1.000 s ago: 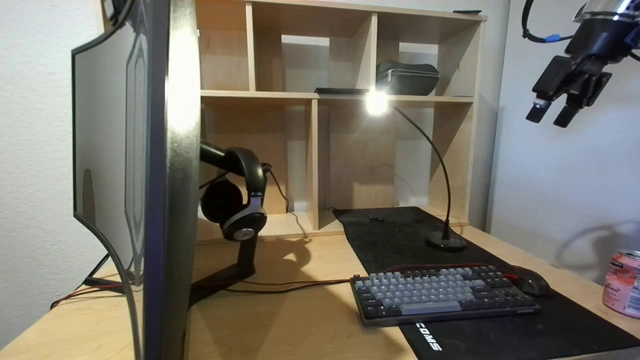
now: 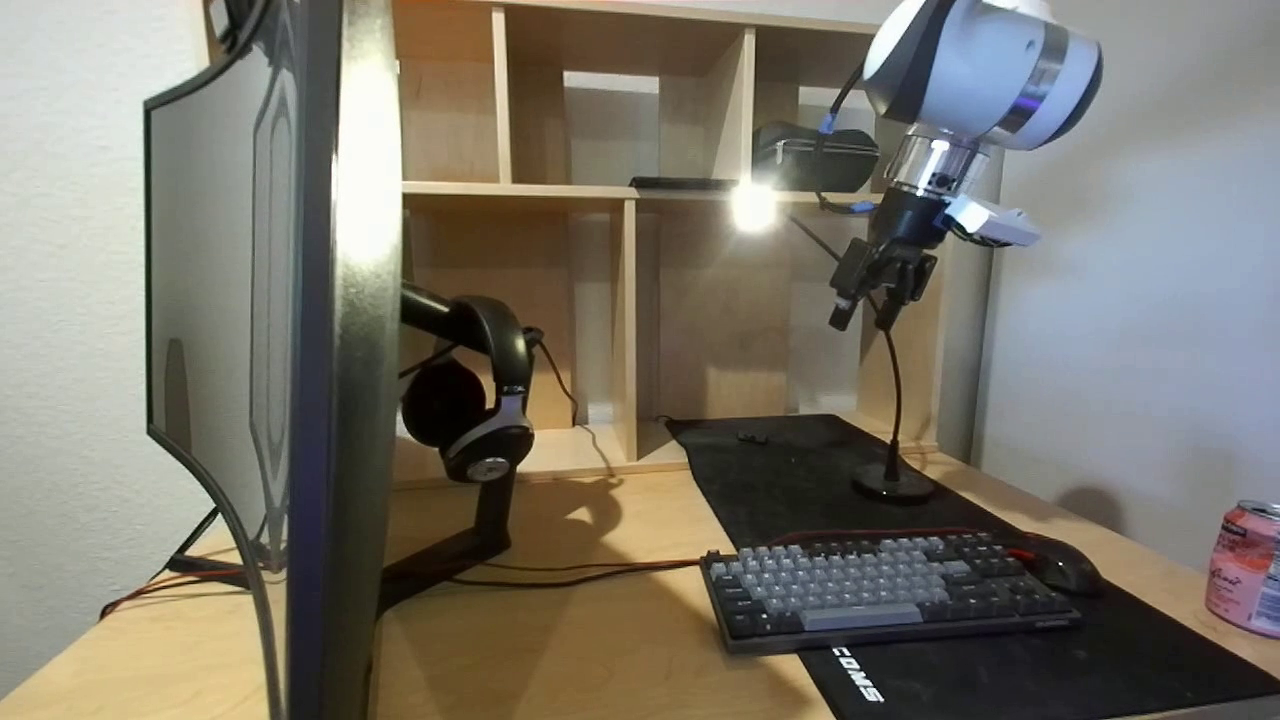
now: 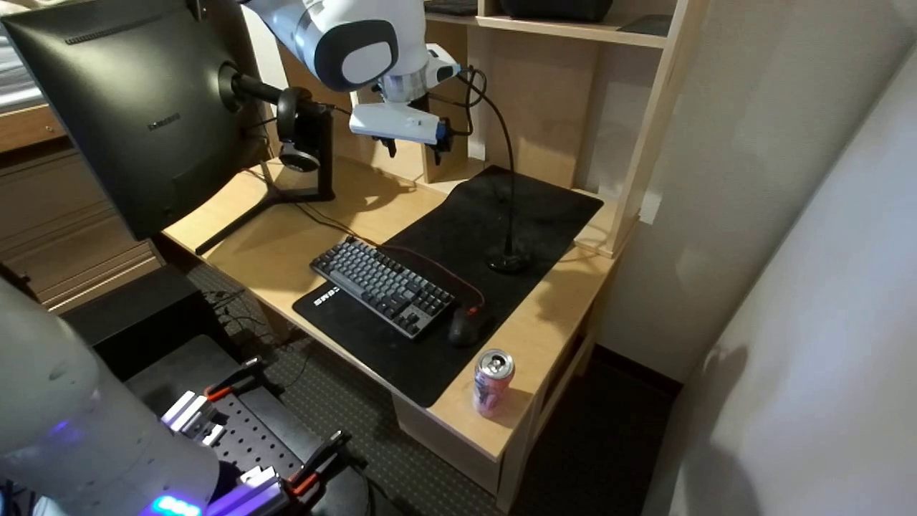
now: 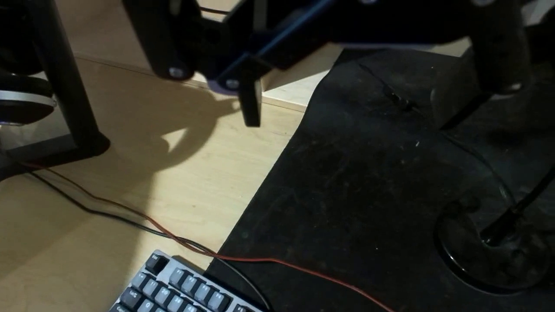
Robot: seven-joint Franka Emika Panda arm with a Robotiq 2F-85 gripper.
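High over the desk, my gripper (image 2: pixel 864 314) points down in front of the shelf unit, its two fingers spread and only empty air between them. In the wrist view one finger (image 4: pixel 251 106) shows against the bare wood, and the other is over the dark mat at right. Below and forward of the hand, a grey-and-black keyboard (image 2: pixel 894 586) lies on the black desk mat (image 3: pixel 524 202). Black headphones (image 2: pixel 494 396) hang on the monitor's arm, left of the gripper. A pink can (image 3: pixel 493 383) stands upright at the desk's near right corner.
A lit gooseneck lamp (image 2: pixel 894 484) rises close beside the gripper. The big monitor (image 3: pixel 120 112) takes up the left side. A mouse (image 3: pixel 468 325) sits beside the keyboard, and a black pouch (image 2: pixel 816 156) rests on a shelf. Bare wood lies left of the mat.
From the upper right, the arm has swung left and lower, bringing the gripper across to the lamp's stem in exterior view 1. The desk objects are unmoved.
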